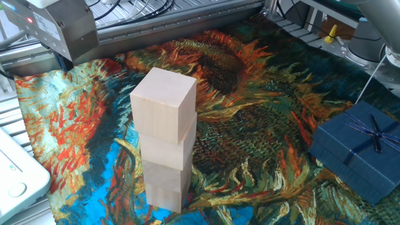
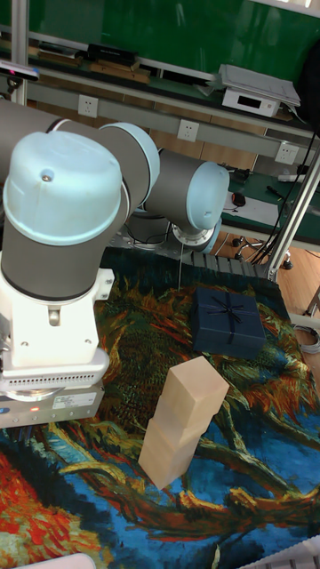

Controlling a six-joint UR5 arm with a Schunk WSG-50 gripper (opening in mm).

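Observation:
A tower of several pale wooden blocks (image 1: 164, 134) stands on the patterned cloth, its blocks slightly out of line with one another. The top block (image 1: 156, 90) carries nothing. In the other exterior view the same wooden tower (image 2: 175, 427) rises to the right of the arm. My gripper (image 1: 64, 62) is at the upper left, clear of the tower; only its grey metal body and a dark finger part show. Its fingertips are too hidden to tell how the fingers stand. No block is seen at it.
A dark blue gift box (image 1: 359, 150) with a ribbon bow lies on the right of the cloth (image 1: 250, 119). A white device (image 1: 19, 175) sits at the left edge. Open cloth separates tower and box. A metal rail (image 1: 156, 37) runs along the back.

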